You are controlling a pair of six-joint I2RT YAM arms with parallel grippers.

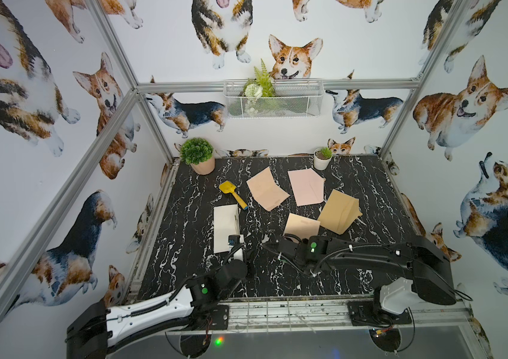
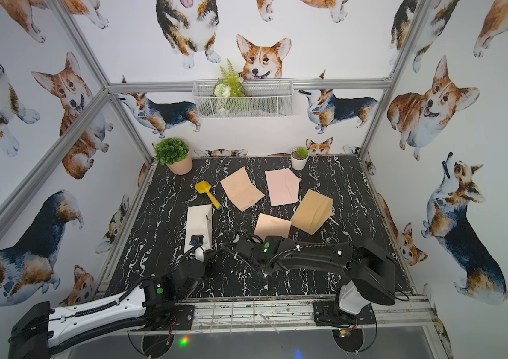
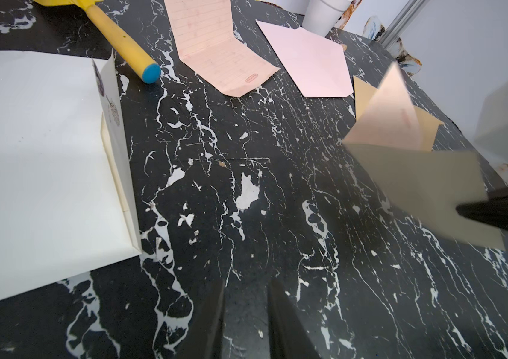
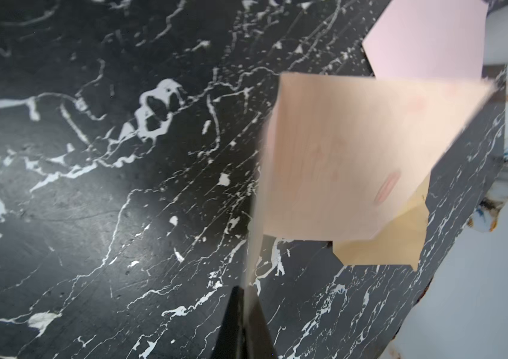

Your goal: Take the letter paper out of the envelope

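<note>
A folded peach letter paper [image 4: 337, 155] hangs above the table with its left fold pinched by my right gripper. In the left wrist view the same paper, blurred, shows beside a dark finger [image 3: 493, 212] of that gripper. The white envelope [image 1: 225, 224] lies flat at the left, its flap [image 3: 115, 128] standing up along the right side. Just right of the envelope's near end is my left gripper, its fingers slightly apart and only bare table visible between them. No paper shows sticking out of the envelope.
Behind lie a creased peach sheet [image 1: 267, 188], a pink envelope [image 1: 306, 186] and a tan envelope [image 1: 339, 211]. A yellow tool [image 1: 233, 194] and two potted plants stand further back. Marble table between the arms is clear.
</note>
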